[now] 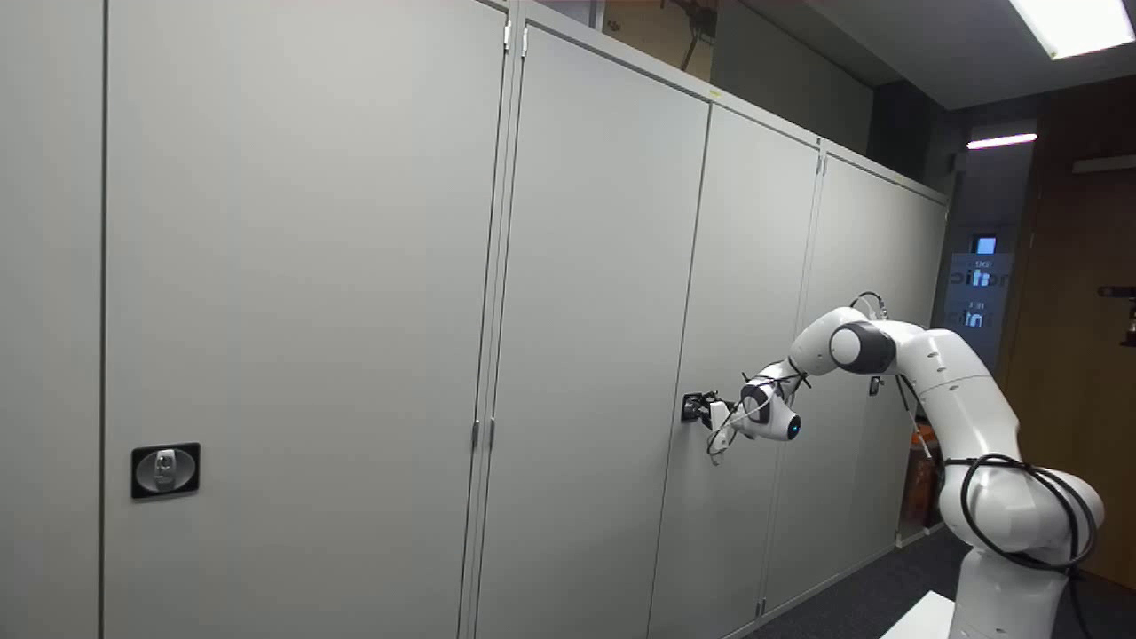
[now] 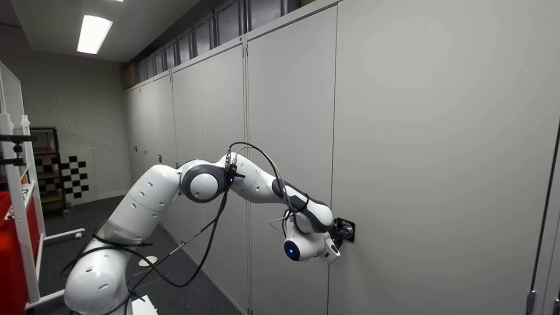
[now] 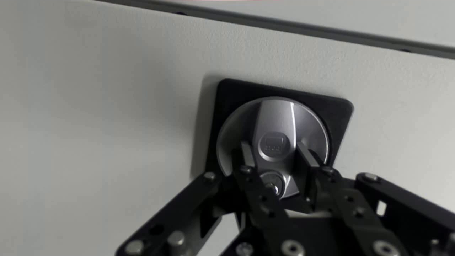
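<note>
In the wrist view a silver turn handle point(image 3: 275, 121) with a keyhole at its lower end sits in a round recess on a black square plate point(image 3: 337, 106). My gripper is shut on this handle, one finger point(image 3: 247, 155) against its left side and the other along its right. The plate is fixed to a grey cabinet door point(image 2: 446, 157), close to the door's edge. Both exterior views show the gripper up against the handle plate point(image 2: 352, 229). The door stands flush with its neighbour.
Tall grey cabinet doors point(image 1: 596, 266) line the whole wall. Another handle point(image 1: 165, 469) is on a door at the far left of exterior view 1. In exterior view 2 a white frame point(image 2: 23, 210) stands behind the arm. Cables point(image 2: 204, 262) hang along the arm.
</note>
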